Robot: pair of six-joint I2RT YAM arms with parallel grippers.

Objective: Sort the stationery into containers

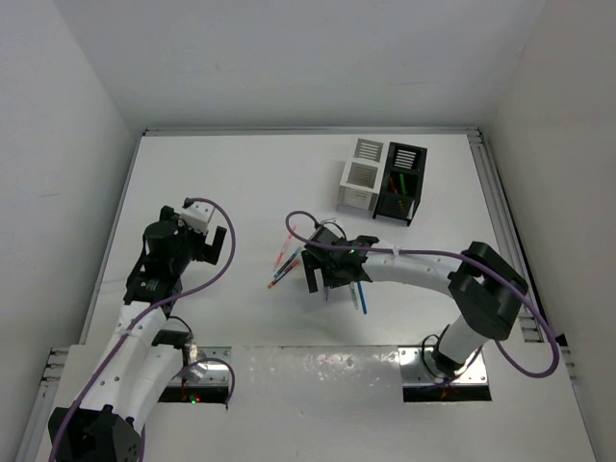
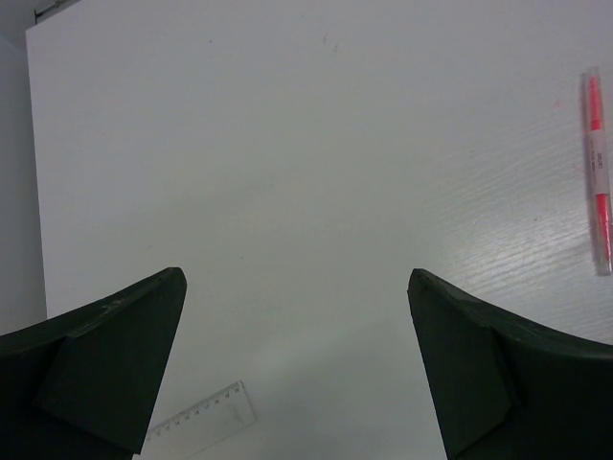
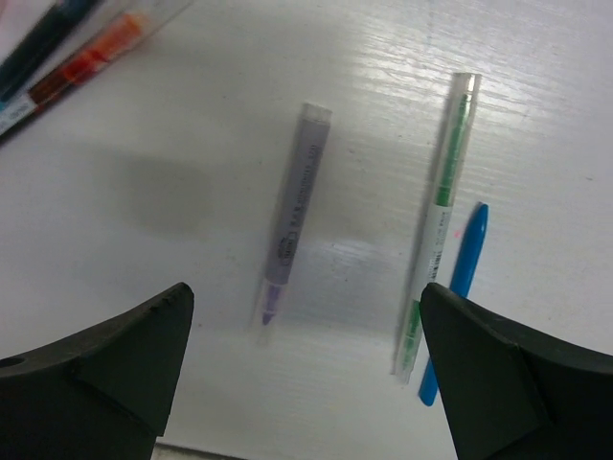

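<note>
In the right wrist view a purple pen (image 3: pixel 293 206) lies on the table between the spread fingers of my right gripper, which is open and empty above it. A green pen (image 3: pixel 441 206) and a blue pen (image 3: pixel 469 251) lie at its right finger, partly covered by it. Brown-red (image 3: pixel 79 67) and dark teal (image 3: pixel 38 46) pens are at upper left. My left gripper (image 1: pixel 215 245) hangs open on the table's left side, holding nothing. A pink pen (image 2: pixel 599 172) and a clear ruler (image 2: pixel 201 422) show in the left wrist view. White (image 1: pixel 362 176) and black (image 1: pixel 401 183) containers stand at the back right.
Red and green items stand inside the black container. A purple cable (image 1: pixel 414 252) runs along the right arm, another (image 1: pixel 144 313) along the left. The table's back left and centre (image 1: pixel 260 173) are bare.
</note>
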